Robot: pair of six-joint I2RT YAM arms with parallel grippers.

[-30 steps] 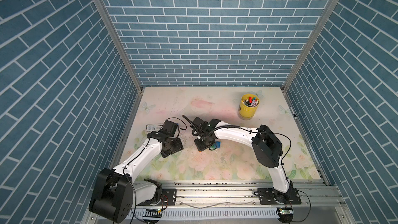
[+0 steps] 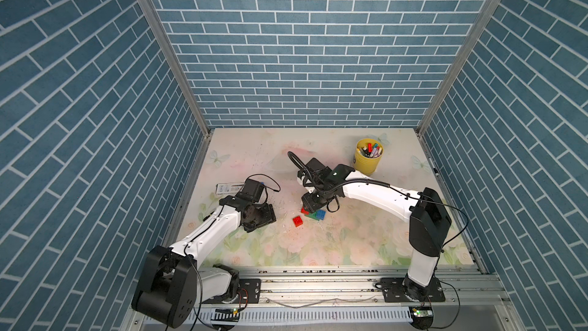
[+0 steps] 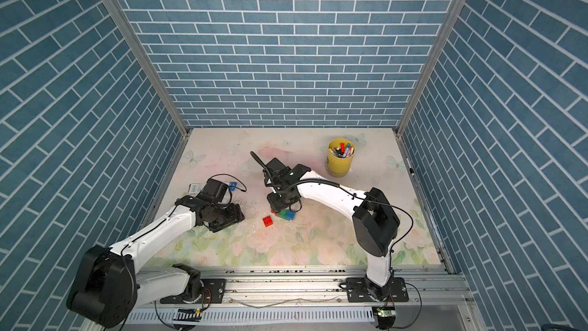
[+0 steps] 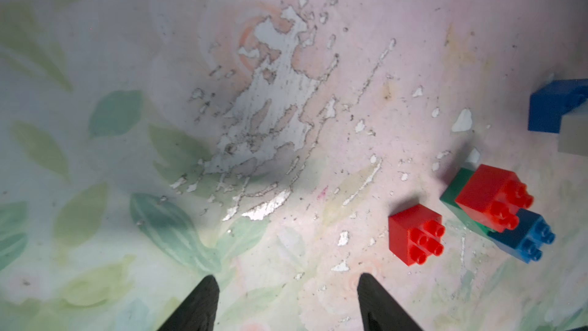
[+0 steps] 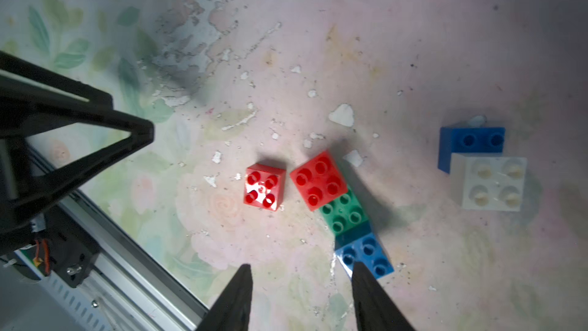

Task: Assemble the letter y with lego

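A loose red brick point(image 5: 264, 187) lies studs up on the table. Close beside it is a joined piece: a second red brick point(image 5: 318, 179) raised on a green brick point(image 5: 349, 213), with a blue brick point(image 5: 365, 255) at the green one's other end. Further right, a white brick point(image 5: 488, 182) overlaps another blue brick point(image 5: 449, 147). My right gripper hangs above the bricks, fingers apart and empty. Also apart and empty, my left gripper is over bare table, left of the loose red brick.
A yellow bucket point(image 2: 367, 160) of markers stands at the back right. A white flat object point(image 2: 226, 188) and a small blue piece point(image 3: 232, 185) lie behind the left arm. The right front of the table is free.
My right gripper has moved right and back, uncovering the loose red brick and part of the joined piece. My left gripper has shifted slightly right.
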